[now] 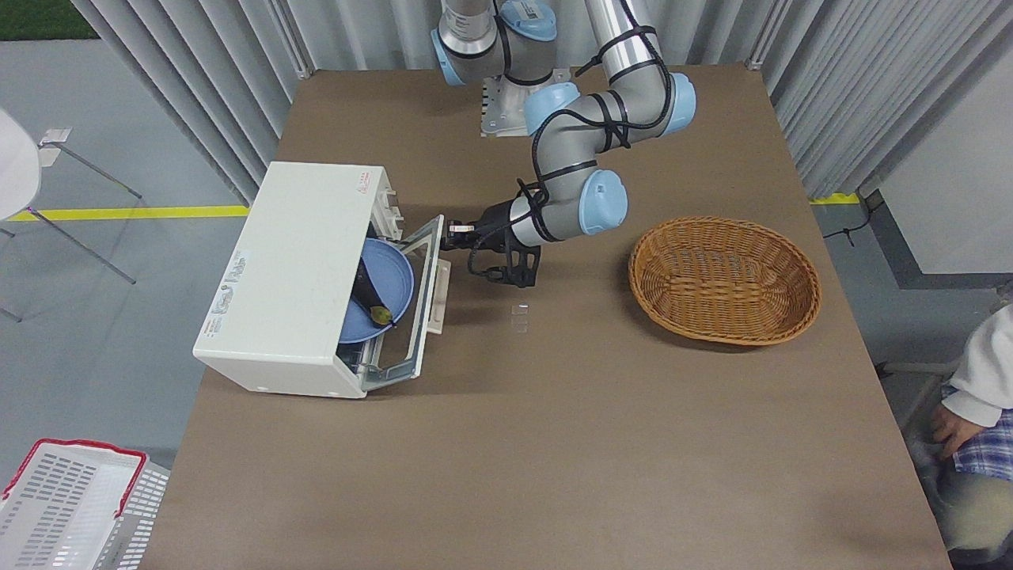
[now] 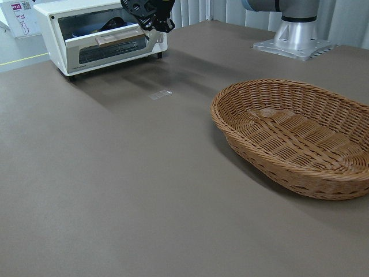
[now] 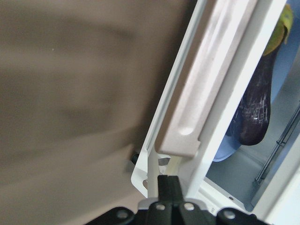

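The white toaster oven (image 1: 271,271) sits at the table's left, its glass door (image 1: 418,351) partly tilted open. Inside, a blue plate (image 1: 387,275) carries a dark eggplant with a green cap (image 3: 255,98). My black gripper is at the door's upper far end, beside the pale handle (image 3: 206,75); in the wrist view its fingers are together, and whether they touch the door is hard to tell. I see nothing held between them.
A wicker basket (image 1: 724,280) stands right of the oven. The near table (image 1: 570,456) is clear. A seated person (image 1: 983,427) is at the right edge, and my own arm's base (image 1: 513,104) at the back.
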